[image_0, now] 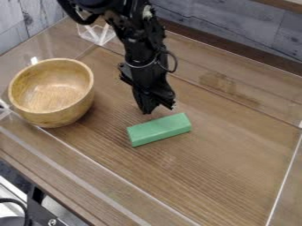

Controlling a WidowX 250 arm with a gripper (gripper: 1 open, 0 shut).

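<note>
The black robot gripper (148,102) hangs from the top of the view, its tips low over the wooden table between a tan bowl and a green block. The green rectangular block (158,130) lies just below and right of the tips, apart from them. The round bowl (49,94) sits at the left. Whether the fingers are open or shut is hard to make out.
The bare table (224,159) is clear to the right and front. A small clear plastic item (97,33) lies at the back left. Grey walls stand along the back, and cables show at the lower left corner.
</note>
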